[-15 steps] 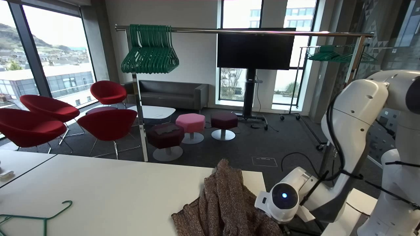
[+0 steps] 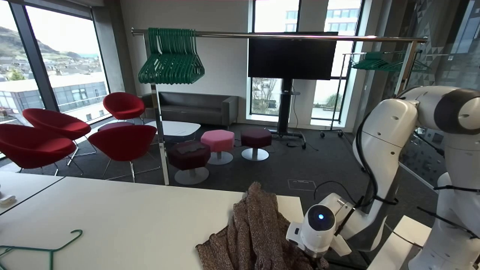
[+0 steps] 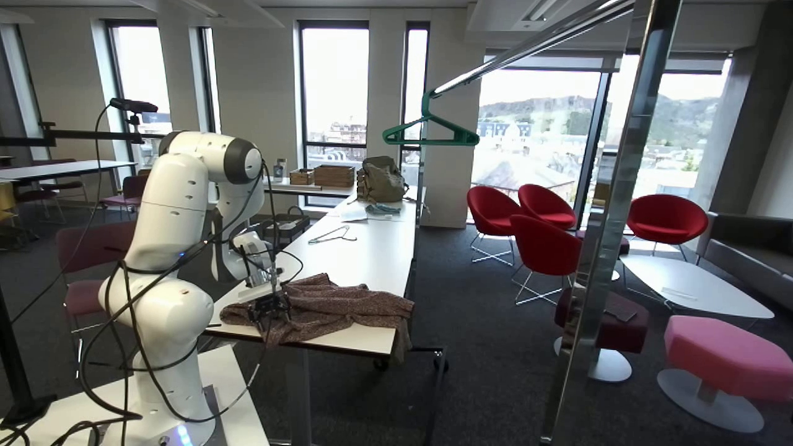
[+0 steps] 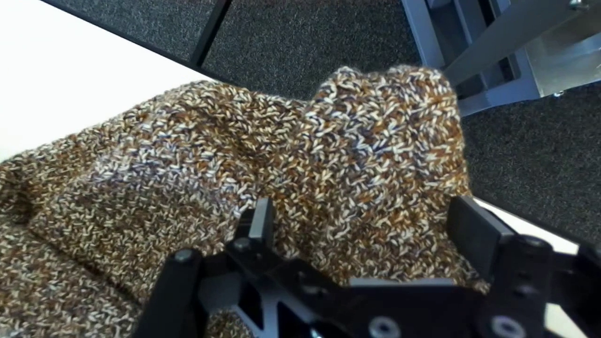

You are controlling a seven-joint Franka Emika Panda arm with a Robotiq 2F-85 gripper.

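A brown speckled knit garment (image 2: 258, 229) lies rumpled on the white table's near right part, with folds spread along the edge. In the second exterior view the garment (image 3: 342, 305) drapes over the table's end. My gripper (image 3: 269, 312) is low at its robot-side end. From the wrist, the gripper stands open, its fingers (image 4: 476, 231) wide apart with a raised knit fold between and beneath them. Whether the pads touch the wool I cannot tell. A green hanger (image 2: 51, 248) lies flat on the table, well away from the garment.
A metal rail (image 2: 279, 35) with several green hangers (image 2: 173, 58) stands beyond the table (image 2: 112, 211). The table's middle is bare. A backpack (image 3: 381, 178) and wooden boxes (image 3: 334, 175) sit at the far end. Dark floor shows past the table edge.
In the first exterior view, my arm and wrist have moved left and a little lower, closer over the garment. The garment and hanger look unmoved.
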